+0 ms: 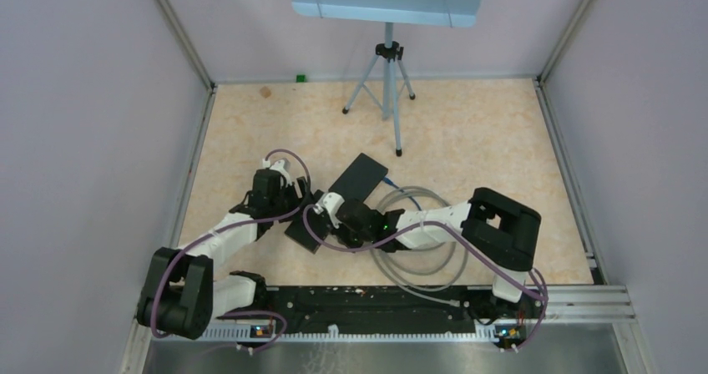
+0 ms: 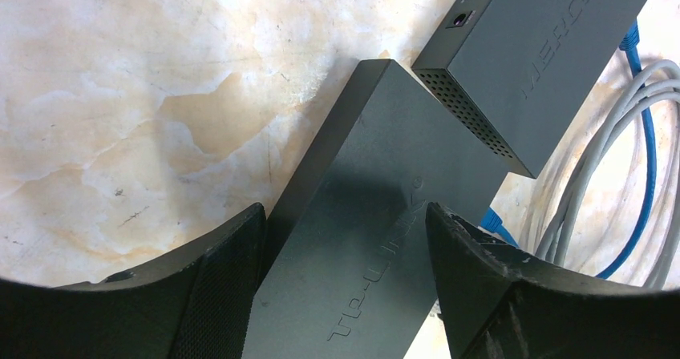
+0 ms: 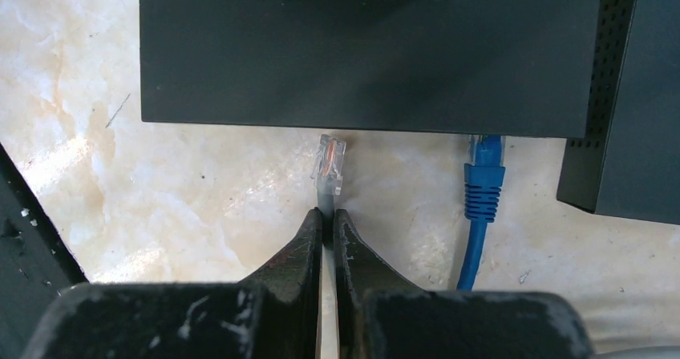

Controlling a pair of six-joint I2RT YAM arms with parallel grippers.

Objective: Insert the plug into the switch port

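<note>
In the right wrist view, a clear plug [image 3: 329,163] on a grey cable points at the long side of the black TP-Link switch [image 3: 361,70], a small gap from its edge. My right gripper is shut on the cable just behind the plug. The ports on that side are hidden from above. My left gripper stands part open over the near part of the switch [image 2: 377,239], one finger on each side of it in the left wrist view; whether the fingers touch it, I cannot tell.
A second black box [image 2: 545,62], marked Mercury, adjoins the switch's far end. A blue cable [image 3: 483,191] is plugged into the switch right of the grey plug. Coiled grey cable [image 1: 417,265] lies to the right; a tripod stand stands on the table's far part.
</note>
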